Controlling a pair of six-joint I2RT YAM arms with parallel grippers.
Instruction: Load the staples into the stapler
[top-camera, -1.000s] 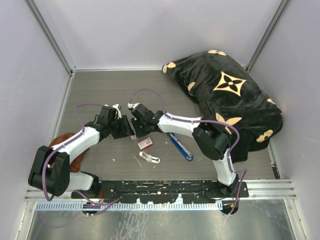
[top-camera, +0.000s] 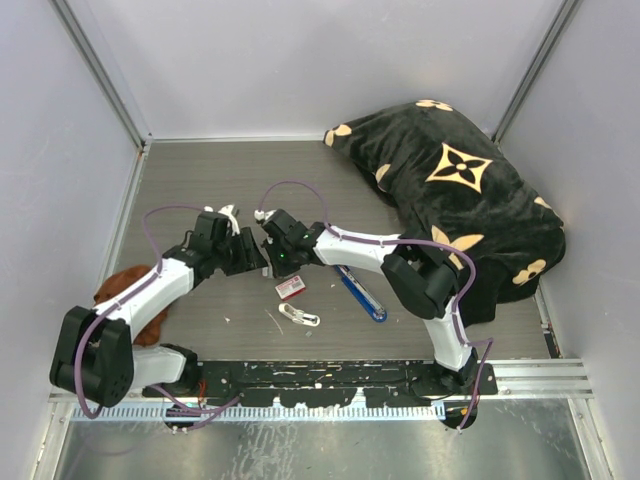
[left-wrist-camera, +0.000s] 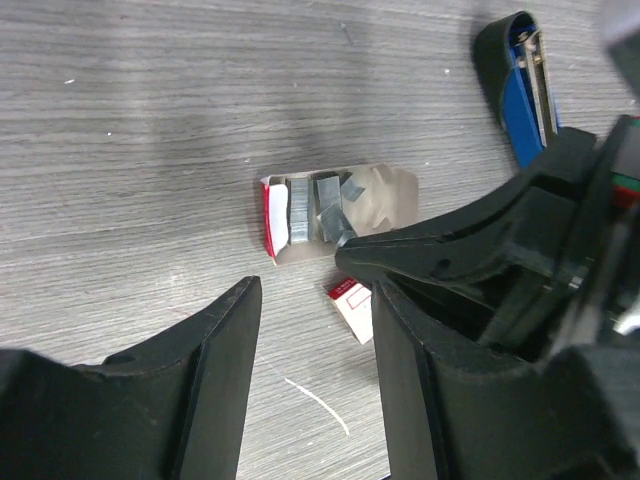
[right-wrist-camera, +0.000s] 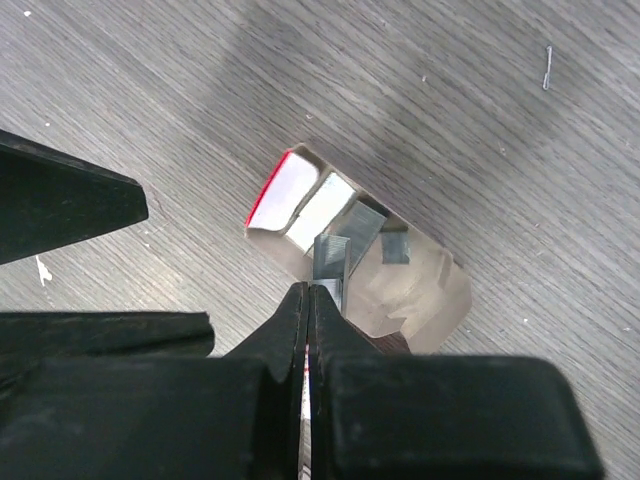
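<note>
The small open box (right-wrist-camera: 435, 290) lies on the table with several grey staple strips in it. My right gripper is shut, its fingertips together and nothing between them. One loose staple strip (right-wrist-camera: 331, 258) lies tilted just past those tips, outside the fingers. In the left wrist view that strip (left-wrist-camera: 334, 222) shows at the box's near side, by the right fingertips. My left gripper stands open short of the box, with only table, a thin white strip and the corner of a red-and-white box showing between its fingers. The blue stapler (top-camera: 362, 295) lies to the right, its metal channel (left-wrist-camera: 538, 85) exposed.
A red-and-white box (top-camera: 290, 288) sits close in front of the grippers, with a white clip-like object (top-camera: 299, 315) nearer the front edge. A dark cushion (top-camera: 465, 200) fills the back right; a brown cloth (top-camera: 122, 285) lies at left. Back-left table is clear.
The left arm has shifted slightly leftward. My right gripper has closed just short of the loose staple strip in the small open box and missed it.
</note>
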